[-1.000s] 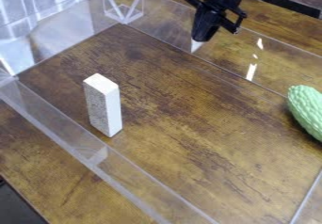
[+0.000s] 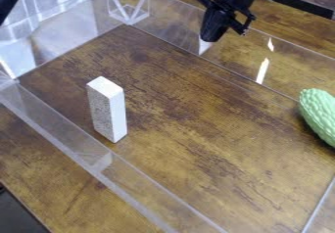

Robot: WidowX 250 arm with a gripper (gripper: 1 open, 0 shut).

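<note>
My black gripper [image 2: 225, 12] is at the top of the camera view, above the far clear wall of the enclosure. Whether it is open or shut is hard to make out. A white speckled block [image 2: 108, 110] stands upright on the wooden floor at the left. A green bumpy vegetable-like object [image 2: 318, 116] lies at the right edge, partly out of view.
Clear plastic walls [image 2: 66, 149] border the wooden floor [image 2: 197, 149] along the left, front-left and back. The middle of the floor is bare. A pale tiled or cloth surface shows at the upper left.
My gripper shifts only slightly at the top of the view. The white block and green object have not moved.
</note>
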